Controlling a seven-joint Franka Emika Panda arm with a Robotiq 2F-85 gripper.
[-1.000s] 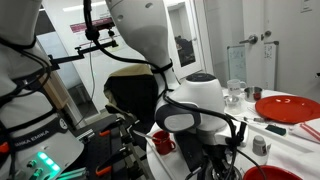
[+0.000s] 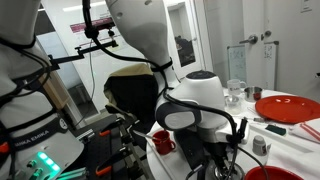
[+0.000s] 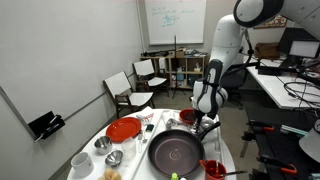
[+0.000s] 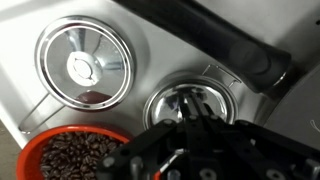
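Observation:
My gripper is shut, and nothing shows between its fingers. In the wrist view it hangs over a round, shiny metal dish or strainer (image 4: 165,104), covering much of it, and I cannot tell whether they touch. Left of that lies a second round metal piece (image 4: 83,64) with a wire handle. A red bowl (image 4: 29,166) full of dark coffee beans sits at the lower left. The black pan handle (image 4: 205,28) crosses the top. From the side, the gripper (image 2: 218,160) is low over the table, partly hidden by the arm.
A black frying pan (image 3: 175,153) takes up the table's near side. A red mug (image 2: 162,142) stands beside the arm. Farther off are a red plate (image 2: 288,107), a small shaker (image 2: 260,147) and several metal cups (image 3: 114,158).
The arm has shifted only slightly over the metal dish, perhaps a little upward. The objects around it stay where they were.

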